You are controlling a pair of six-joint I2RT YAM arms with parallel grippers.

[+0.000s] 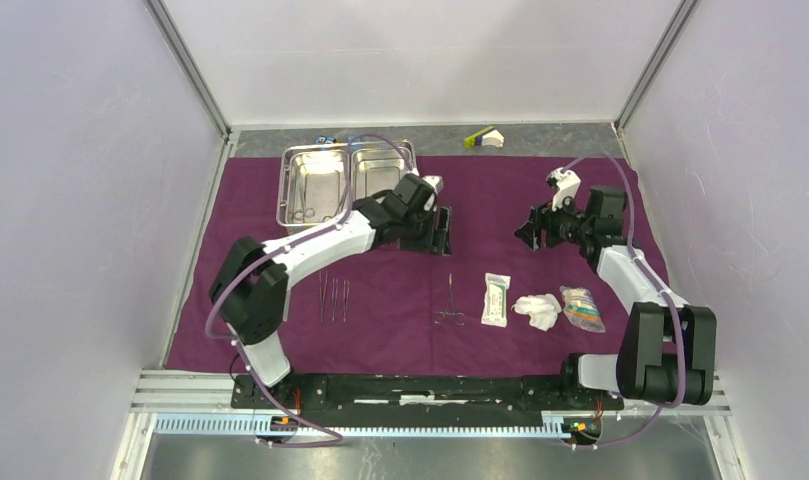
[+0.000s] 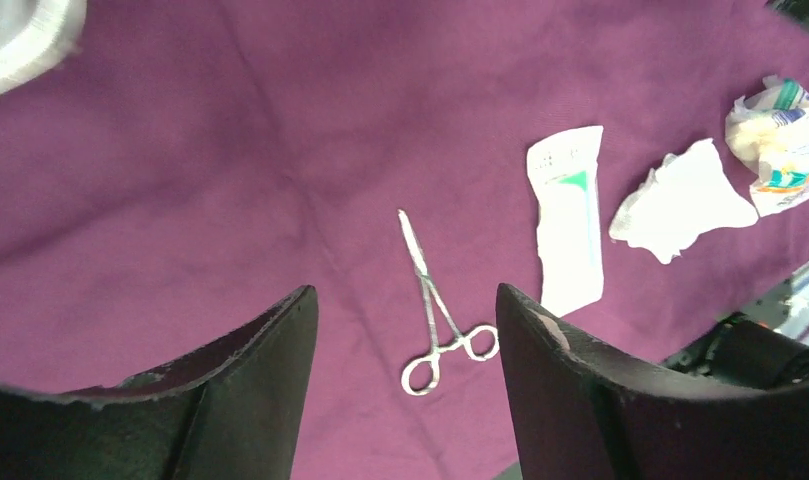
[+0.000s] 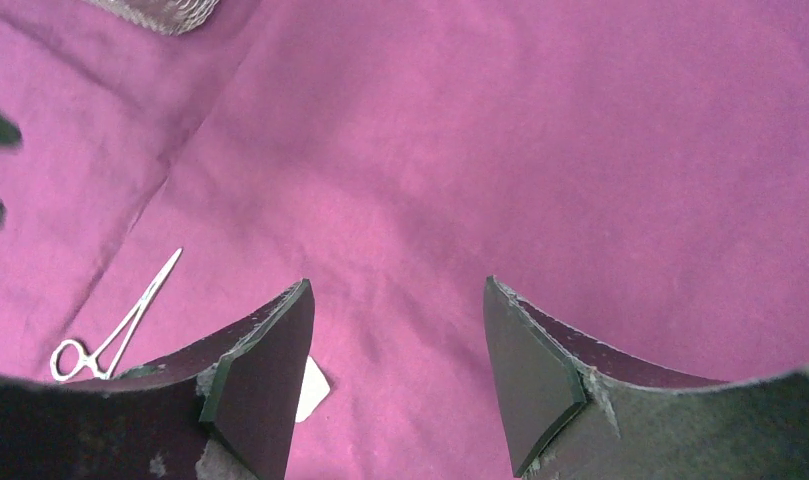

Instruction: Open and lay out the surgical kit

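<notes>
On the purple cloth lie forceps-like scissors (image 2: 429, 300), tips pointing away from the front edge, a white packet (image 1: 495, 300), crumpled gauze (image 1: 537, 311) and a bagged bundle (image 1: 583, 308). Several slim instruments (image 1: 334, 300) lie in a row at left. My left gripper (image 1: 437, 232) is raised above the cloth behind the scissors, fingers apart, nothing between them. My right gripper (image 1: 532, 232) stands open over bare cloth at right, empty. The metal tray (image 1: 280, 195) at back holds instruments in its left compartment, partly hidden by my left arm.
Small items, including a yellow-green object (image 1: 476, 137), sit on the grey strip behind the cloth. Bare cloth spreads across the back right, between the tray and my right arm.
</notes>
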